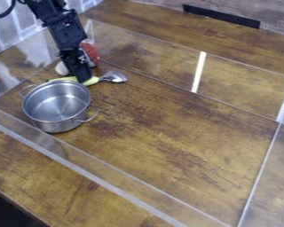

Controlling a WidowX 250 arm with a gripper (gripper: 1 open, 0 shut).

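The black gripper (75, 71) hangs at the upper left, just behind a steel pot (57, 108) with two wire handles. A yellow-green object (85, 82) lies under the fingertips. A silver spoon (114, 77) lies to the right of them, and a red, round object (91, 53) is partly hidden behind the gripper, with something pale beside it. The fingers are small and dark in this view, so what is between them does not show clearly.
The wooden table (186, 133) is clear across the middle and right, inside transparent walls. A black bar (220, 15) sits at the back edge.
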